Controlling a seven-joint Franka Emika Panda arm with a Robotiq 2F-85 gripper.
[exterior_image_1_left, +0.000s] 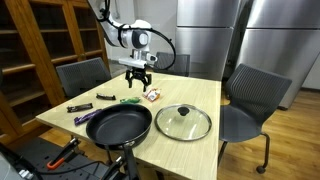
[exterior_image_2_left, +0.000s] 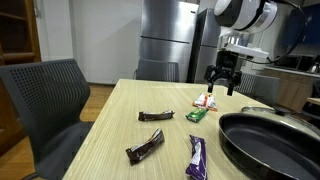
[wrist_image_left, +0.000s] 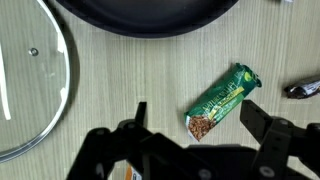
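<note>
My gripper hangs above the table, its fingers apart and nothing between them. Below it, a green snack packet lies slantwise on the wood, nearer the right finger in the wrist view. In exterior view 2 the same green packet is under and a little left of the gripper. An orange-and-white packet rests just behind it, largely hidden by the gripper in the wrist view. Dark wrapped bars and a purple bar lie toward the left side.
A black pan occupies the table's near side. Beside it lies a glass lid with a dark knob. Chairs surround the table; its far part is bare.
</note>
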